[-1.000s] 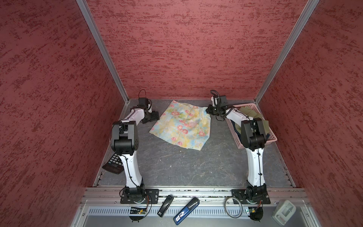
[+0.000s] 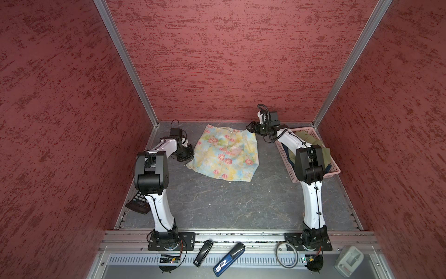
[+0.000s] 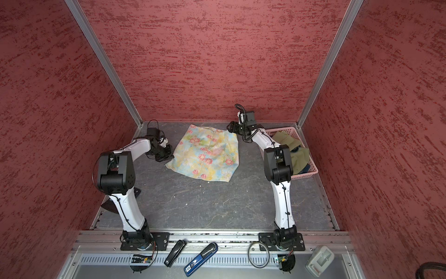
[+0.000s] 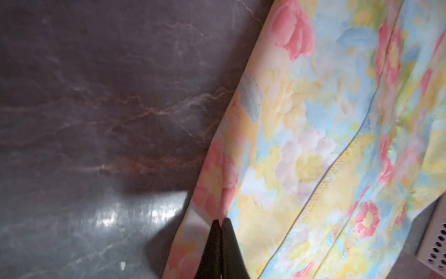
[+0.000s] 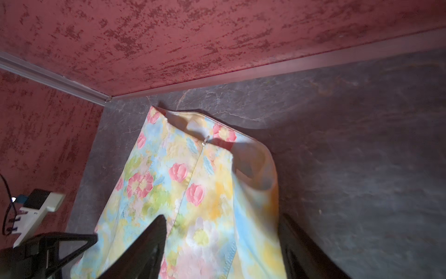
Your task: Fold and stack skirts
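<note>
A floral skirt (image 2: 225, 153) in pale blue, yellow and pink lies spread on the grey table, its waist opening toward the back wall. At its left edge my left gripper is shut, fingertips over the fabric; whether cloth is pinched between them cannot be made out. Near the back right corner of the waist, my right gripper has its fingers well apart, with the skirt (image 5: 199, 195) seen between and below them. The waistband (image 5: 250, 162) gapes there, showing its inner side.
A pink basket (image 2: 333, 172) with olive and dark cloth stands at the right, partly under my right arm. A calculator (image 2: 139, 203) lies at the front left. Bare table (image 2: 223, 204) extends in front of the skirt.
My left gripper has come forward to the skirt's left edge. My right gripper has shifted left and back. The skirt has turned slightly, its front right corner moving right.
</note>
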